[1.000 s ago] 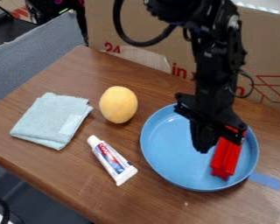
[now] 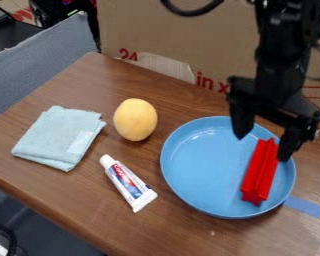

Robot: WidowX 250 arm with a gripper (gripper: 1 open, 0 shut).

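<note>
My black gripper (image 2: 266,130) stands open above the right part of a blue plate (image 2: 195,170), its fingers spread over the upper end of two red bar-shaped pieces (image 2: 260,170) lying on the plate. Nothing shows held between the fingers. Left of the plate are a yellow potato-like object (image 2: 135,119) and a white toothpaste tube (image 2: 128,184). A folded pale blue cloth (image 2: 59,135) lies at the far left of the table.
The wooden table (image 2: 83,215) has bare room at the front and back left. A cardboard box (image 2: 163,40) stands along the back. A strip of blue tape (image 2: 303,207) is at the right.
My gripper has risen from low at the red pieces and shifted right, its fingers now wider apart. The red pieces remain on the plate.
</note>
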